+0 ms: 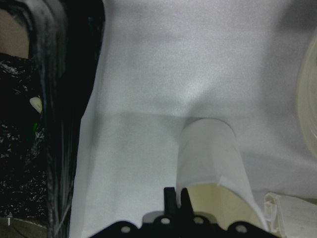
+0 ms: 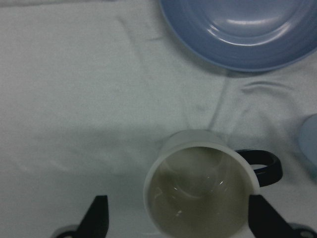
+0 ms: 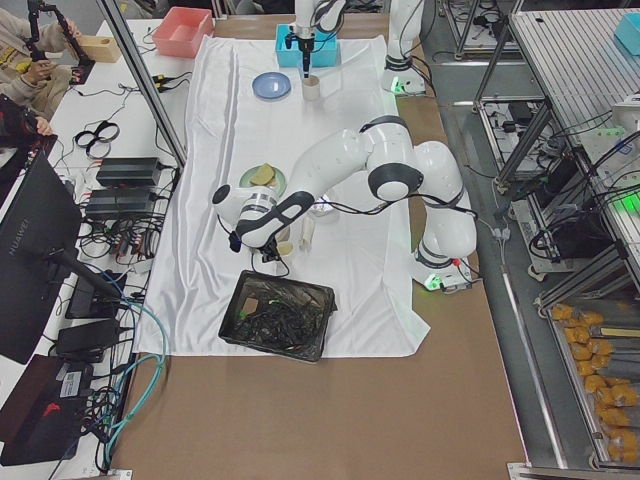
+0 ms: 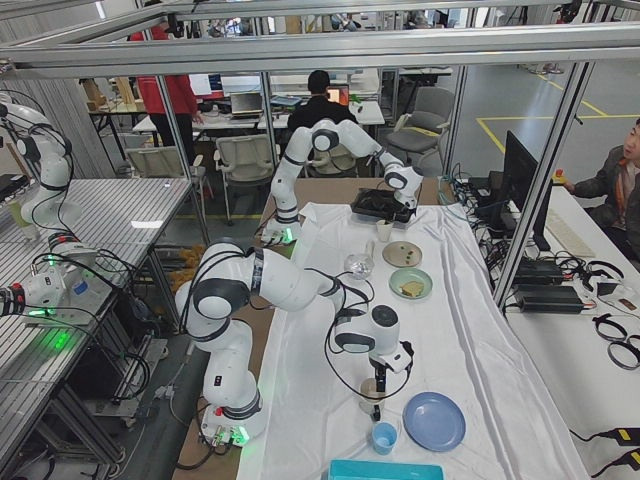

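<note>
In the left wrist view my left gripper is shut on the rim of a white paper cup, which is tilted beside a black bag-lined bin. In the right wrist view my right gripper stands open over a cream mug with a dark handle, its fingers on either side. A blue plate and the edge of a light blue cup are nearby. The camera right view shows my right arm reaching down to the mug.
A turquoise box is at the right arm's end of the cloth. A green plate with food, a beige plate and a clear item stand toward the left arm. The cloth's middle is largely clear.
</note>
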